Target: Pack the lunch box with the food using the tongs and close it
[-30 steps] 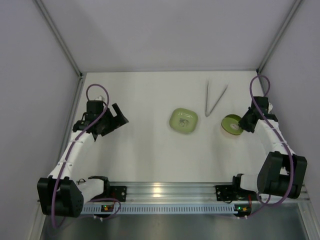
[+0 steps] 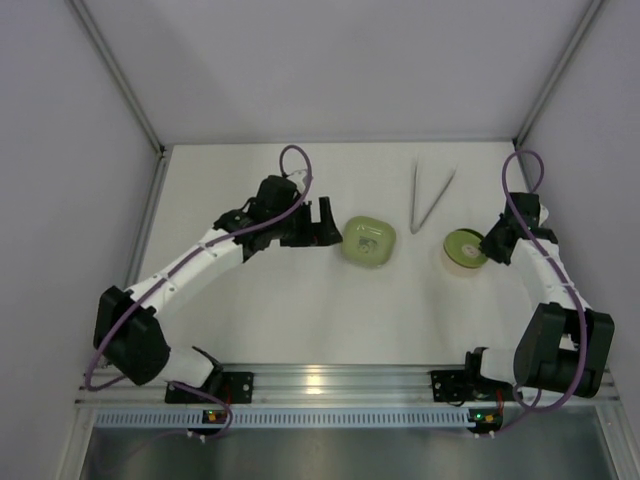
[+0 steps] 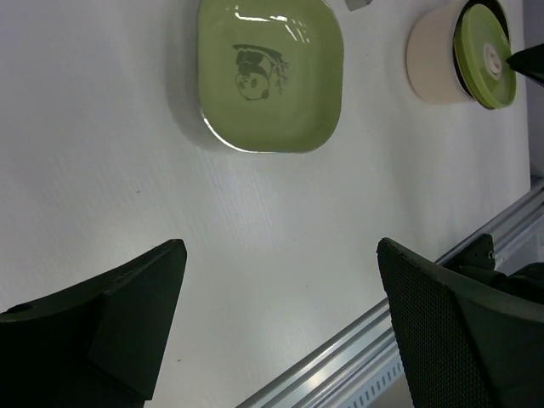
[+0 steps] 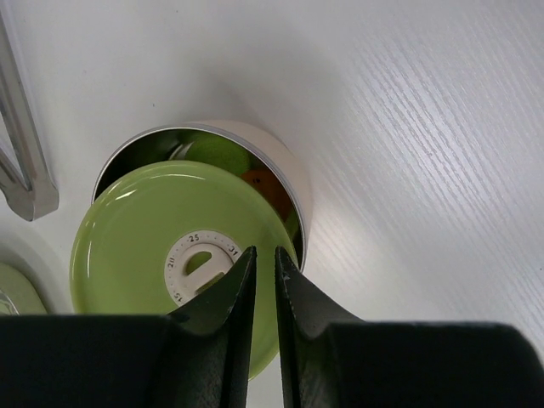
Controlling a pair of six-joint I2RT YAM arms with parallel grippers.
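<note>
The round, pale lunch box (image 4: 293,178) stands at the right of the table, with food partly visible inside. Its green lid (image 4: 136,234) lies askew over the opening, leaving a gap along the far side. My right gripper is shut, its tips over the lid's edge; whether the thin rim is pinched between them cannot be made out. A square green dish (image 3: 272,93) with a panda print lies empty mid-table. To its left, my left gripper (image 2: 332,222) hangs open with nothing between its fingers.
Metal tongs (image 2: 414,200) lie spread behind the dish and box. The table's left half and front middle are bare. A metal rail (image 2: 330,378) runs along the front edge.
My left arm has swung right across the table, bringing its open gripper from the far left to beside the dish. The right arm, lid and box have hardly moved.
</note>
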